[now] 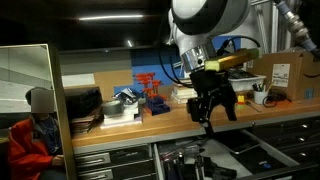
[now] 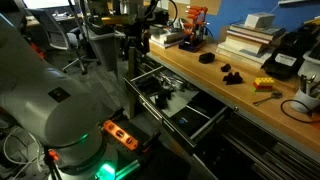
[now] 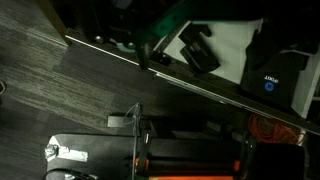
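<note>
My gripper [image 1: 219, 122] hangs above an open drawer in exterior view 1, its two dark fingers apart and nothing visible between them. In exterior view 2 the drawer [image 2: 209, 126] is pulled out below the counter, with several dark items and a light-coloured piece inside. The wrist view looks down on the drawer's edge: a black object [image 3: 198, 47] lies on its pale floor, and a black box [image 3: 270, 80] with small lettering lies to the right. Dark, blurred finger shapes cover the top of that view, so part of the drawer is hidden.
A wooden counter [image 1: 160, 126] runs behind the drawer. Books [image 2: 247, 43], a red-and-yellow block stack [image 2: 264, 84] and a small metal spoon are on it. A person in red [image 1: 30, 148] is at the left. Orange cable [image 3: 272, 130] lies by the drawer's edge.
</note>
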